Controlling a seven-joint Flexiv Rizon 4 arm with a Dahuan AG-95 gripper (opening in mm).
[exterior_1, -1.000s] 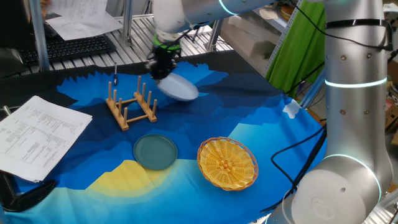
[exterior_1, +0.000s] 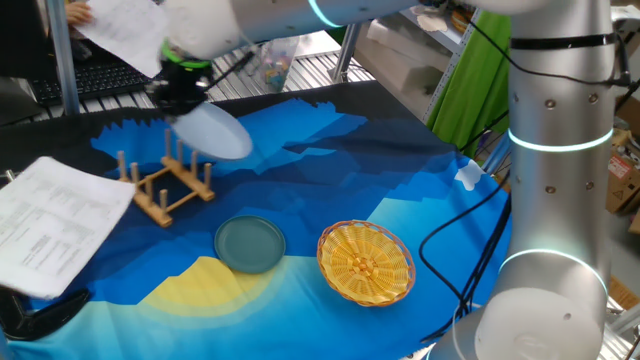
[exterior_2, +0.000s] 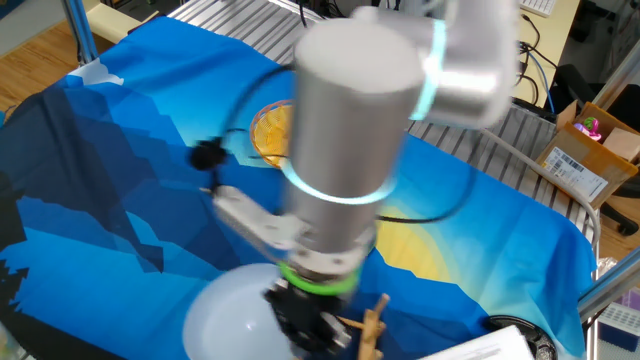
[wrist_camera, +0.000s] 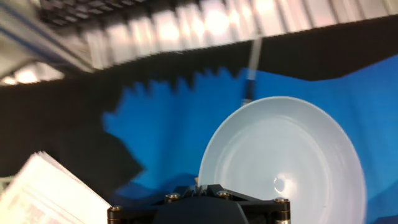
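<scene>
My gripper (exterior_1: 182, 97) is shut on a pale white plate (exterior_1: 212, 132) near its rim, holding it tilted above the cloth. In the wrist view the plate (wrist_camera: 283, 155) fills the lower right, its left edge beside my gripper; the fingertips themselves are hardly visible. Close below the plate in exterior view 1 stands a wooden peg rack (exterior_1: 188, 181); whether they touch is unclear. Exterior view 2 shows the plate (exterior_2: 235, 315) beside my blurred gripper (exterior_2: 312, 325), with part of the rack (exterior_2: 370, 335) next to it.
A dark green plate (exterior_1: 250, 245) and a yellow wicker basket (exterior_1: 366, 263) lie on the blue cloth. Printed papers (exterior_1: 60, 225) cover the left side, above a black object (exterior_1: 45, 315). Open cloth lies right of the rack.
My gripper and the white plate have moved left in exterior view 1. The wooden rack has shifted left along with them, and the papers have slid left slightly. Green plate and basket stay put.
</scene>
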